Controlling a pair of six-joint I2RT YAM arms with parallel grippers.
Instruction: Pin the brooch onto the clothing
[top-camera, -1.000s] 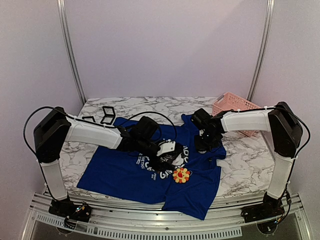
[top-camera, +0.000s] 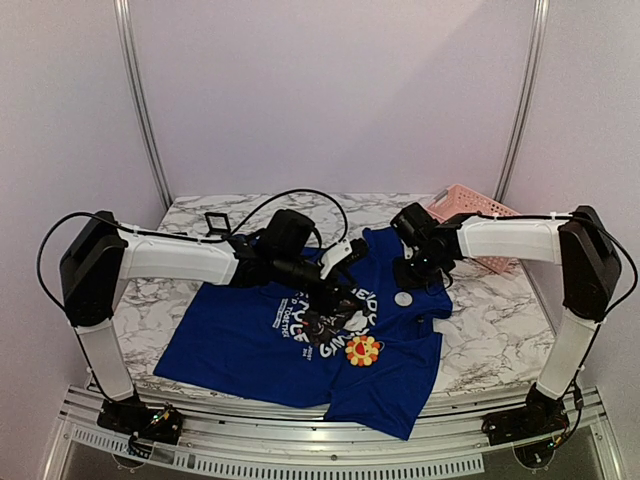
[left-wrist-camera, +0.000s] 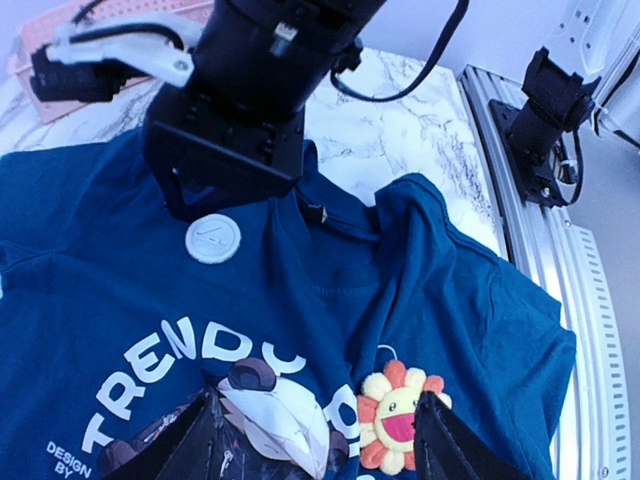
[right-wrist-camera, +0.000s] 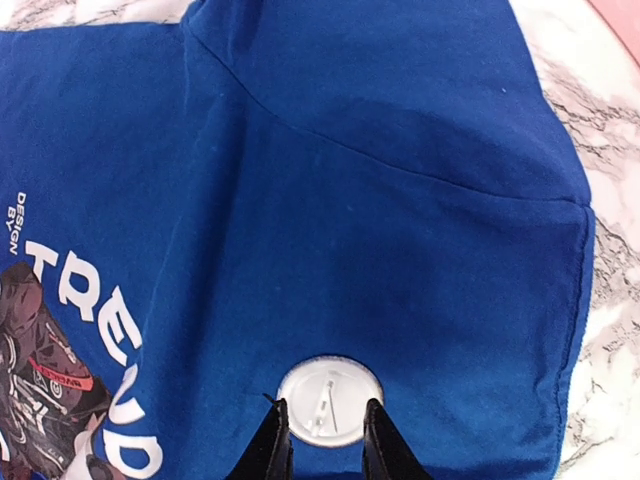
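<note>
A blue printed garment (top-camera: 230, 340) lies spread on the marble table. A flower brooch (top-camera: 362, 350) with orange and cream petals rests on it at the lower right. A white round disc (right-wrist-camera: 330, 390) with a small bar lies on the cloth's right part. My left gripper is open above the print, near the brooch, with nothing held. My right gripper hangs over the white disc, its fingers apart, the disc visible between and beyond them; whether it touches the disc I cannot tell.
A pink basket (top-camera: 460, 200) stands at the back right. Small dark frames (top-camera: 218, 222) lie at the back left. Bare marble (top-camera: 485, 340) shows right of the garment; a metal rail (top-camera: 320, 460) runs along the front edge.
My left arm has risen from lower over the print. My right arm moved right and up, uncovering the disc.
</note>
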